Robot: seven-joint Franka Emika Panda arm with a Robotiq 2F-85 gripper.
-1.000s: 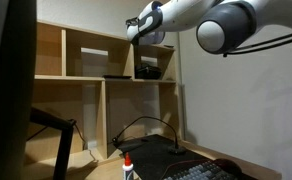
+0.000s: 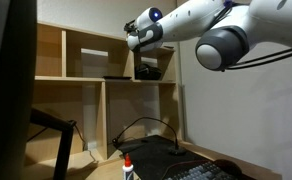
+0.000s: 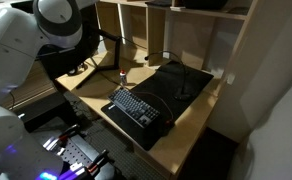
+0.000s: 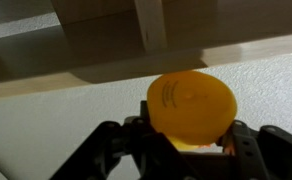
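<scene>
A rounded orange-yellow object (image 4: 191,105) fills the space between the fingertips in the wrist view, and my gripper is shut on it. Its far side and lower part are hidden, so what it is cannot be told. Small orange and red marks show just below it. In exterior view 1 my gripper (image 2: 132,36) is high up, near the top of the wooden shelf (image 2: 83,40); the held object is not clear there.
Below are a keyboard (image 3: 138,106) on a dark mat and a white bottle with a red cap (image 2: 128,170). A black box (image 2: 147,72) occupies a shelf compartment, and a thin dark item (image 2: 117,77) lies on the shelf. A black cable lamp (image 2: 146,119) bends over the desk.
The arm's elbow has come down in exterior view 1, while the gripper has stayed high near the shelf top. Desk and shelf items look unmoved.
</scene>
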